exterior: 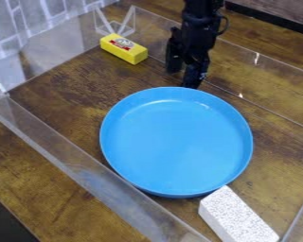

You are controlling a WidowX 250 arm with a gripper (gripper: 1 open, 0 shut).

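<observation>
A black robot arm (200,24) comes down from the top centre to my gripper (184,68), which hangs low over the wooden surface just behind a large blue plate (176,142). The gripper is dark and small in the view; its fingers look open, with no object visible between them. A yellow block (124,49) with a label lies to the left of the gripper, apart from it.
A white speckled block (237,216) lies at the front right beside the plate. Clear plastic walls border the workspace on several sides. Bare wood (65,104) shows left of the plate and to its right.
</observation>
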